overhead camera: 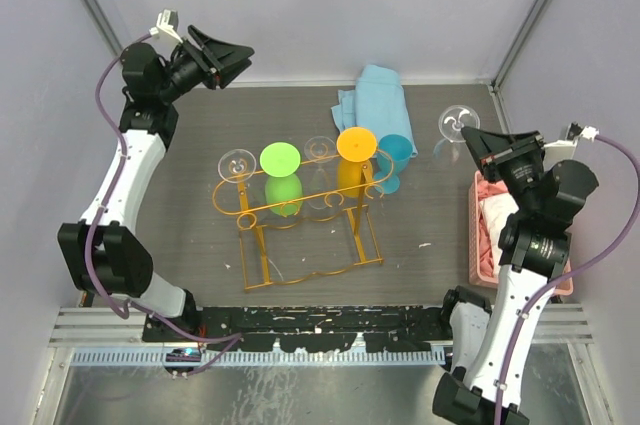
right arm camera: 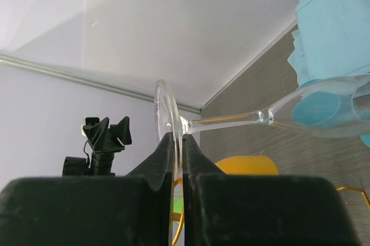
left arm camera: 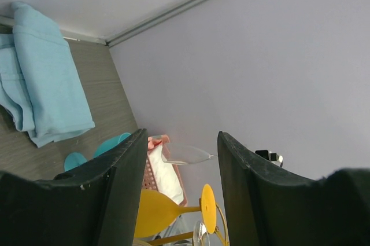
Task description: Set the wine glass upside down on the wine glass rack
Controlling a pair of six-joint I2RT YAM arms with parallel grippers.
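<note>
My right gripper (overhead camera: 478, 135) is shut on the foot of a clear wine glass (overhead camera: 459, 123), held base-up at the right of the top view; in the right wrist view its stem and bowl (right arm camera: 318, 107) stretch sideways past the fingertips. The gold rack (overhead camera: 290, 275) stands mid-table, holding upside-down glasses: clear ones (overhead camera: 238, 163), a green one (overhead camera: 280, 185) and a yellow one (overhead camera: 356, 145). My left gripper (overhead camera: 222, 55) is open and empty, high at the back left.
A blue glass stands beside the rack's right end. A folded light-blue cloth (overhead camera: 375, 95) lies behind it. A pink basket (overhead camera: 478, 245) with cloths sits at the right edge. The table left of the rack is clear.
</note>
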